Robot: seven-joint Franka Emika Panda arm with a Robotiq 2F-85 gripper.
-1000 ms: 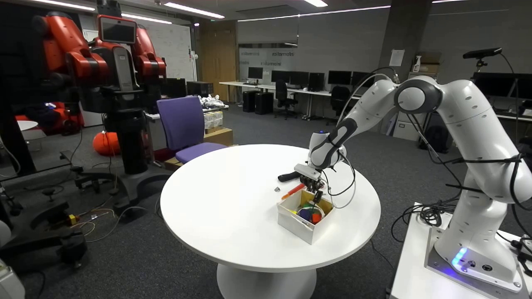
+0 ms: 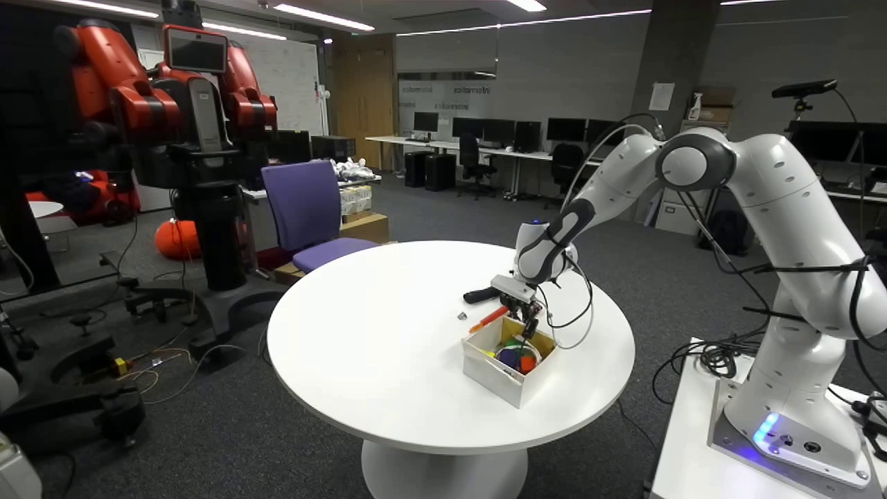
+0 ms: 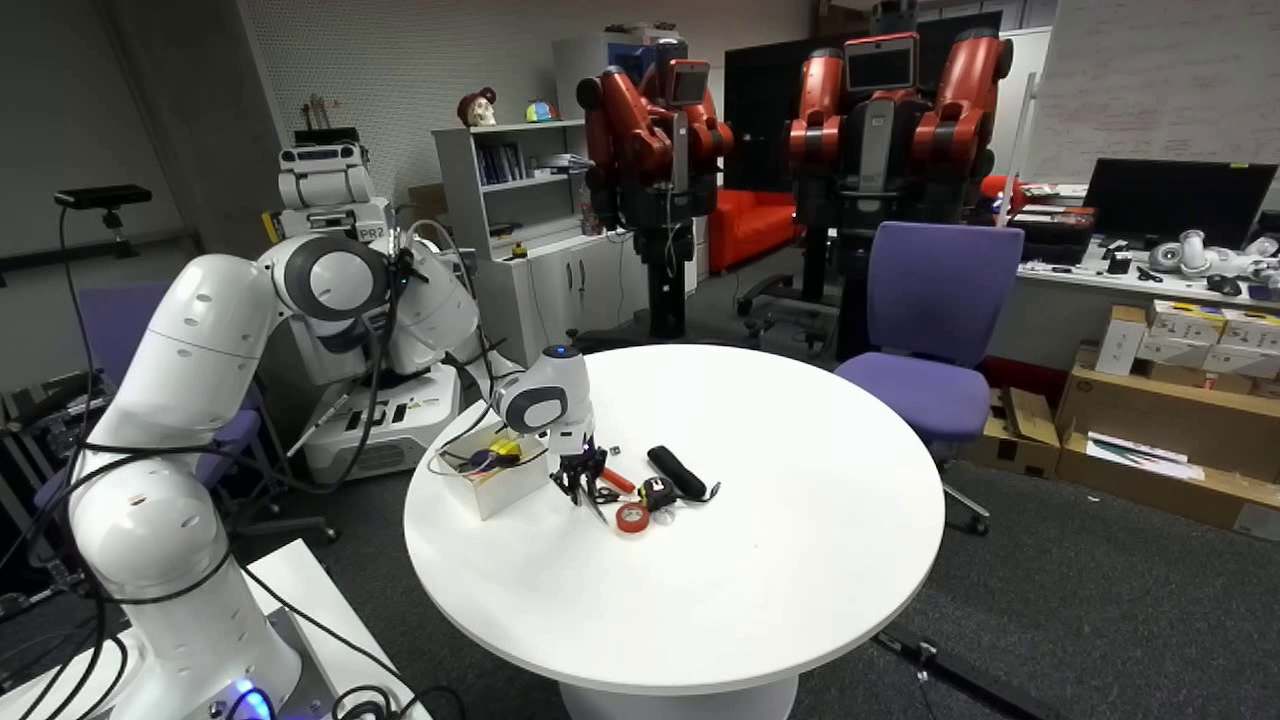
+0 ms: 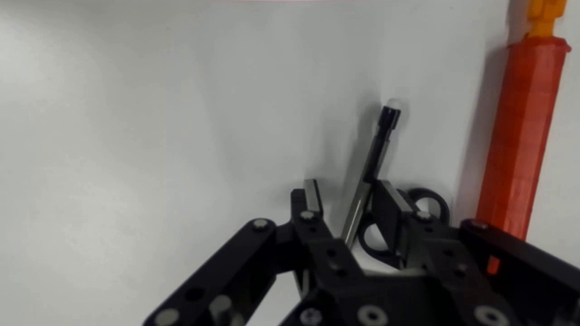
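Observation:
My gripper points down at the white table (image 2: pixel 374 333), its fingers apart. A slim black-and-silver rod (image 4: pixel 375 155), like a pen, lies in the gap, close to the right finger in the wrist view; whether they touch I cannot tell. Black ring handles (image 4: pixel 443 203), like those of scissors, are partly hidden behind that finger. To the right lies a red tool handle with an orange end (image 4: pixel 522 130). An open white box (image 2: pixel 499 374) holding several coloured things stands beside the gripper (image 3: pixel 581 470).
On the table near the gripper are a red tape roll (image 3: pixel 632 517), a tape measure (image 3: pixel 656 493) and a black-handled object (image 3: pixel 675 473). A small grey piece (image 2: pixel 462 316) lies apart. Much of the tabletop is bare. A cable (image 2: pixel 588 303) loops beside the wrist.
The arm and the box stand where they were. Around the fingers there is a slight shift in exterior view 1, too small to tell more.

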